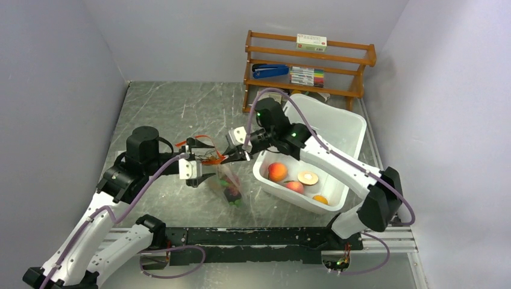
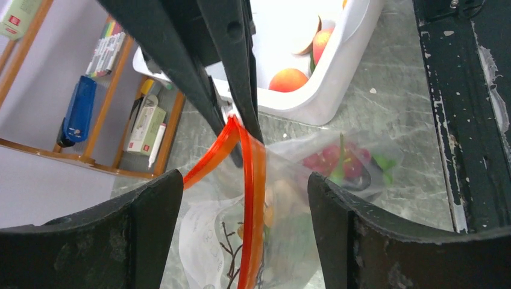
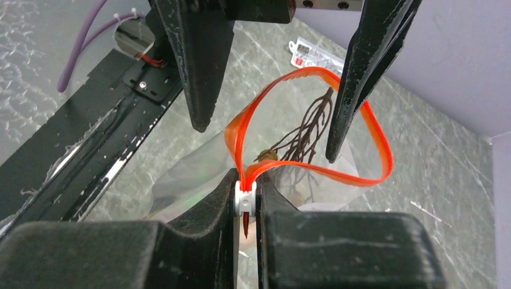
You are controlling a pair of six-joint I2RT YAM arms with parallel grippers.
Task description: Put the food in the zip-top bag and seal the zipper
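The clear zip bag (image 1: pixel 232 191) hangs tilted in the middle of the table with food inside; its orange zipper rim (image 2: pixel 255 198) is gaping. My right gripper is shut on one end of the rim, at the white slider (image 3: pixel 245 200). Dark thin twigs (image 3: pixel 312 127) and reddish and green food (image 2: pixel 346 159) show through the film. My left gripper (image 1: pixel 205 160) stands open at the bag's mouth, its fingers (image 3: pixel 202 72) on either side of the rim and apart from each other. In the left wrist view, the zipper band runs between those fingers without being clamped.
To the right, a white bin (image 1: pixel 355 162) holds peaches (image 1: pixel 277 171), a cut fruit (image 1: pixel 308 177) and an orange (image 1: pixel 320 199). A wooden rack (image 1: pixel 355 93) stands behind. Open table lies at the back left.
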